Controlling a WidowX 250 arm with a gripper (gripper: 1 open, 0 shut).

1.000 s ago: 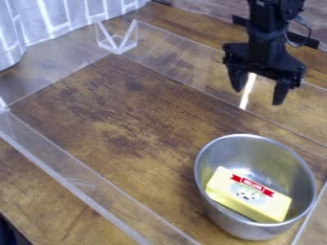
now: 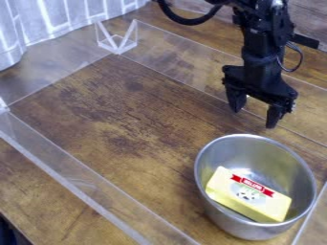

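Observation:
The black gripper [image 2: 253, 107] hangs at the upper right over the wooden tray floor, open, its two dark fingers pointing down with a gap between them. Nothing clear shows held between them. Below it, at the lower right, stands a round metal pot [image 2: 215, 154] with a yellow box [image 2: 262, 201] bearing a red and white label lying inside. The gripper is apart from the pot, above it in the view.
The middle and left of the wooden floor [image 2: 115, 115] are clear. Transparent walls run along the sides. A small white wire-like object [image 2: 117, 38] is at the back left, near a white curtain.
The gripper has moved slightly left and down in the view. The pale strip seen beneath it earlier is now hidden or gone from sight. The pot and box are unchanged.

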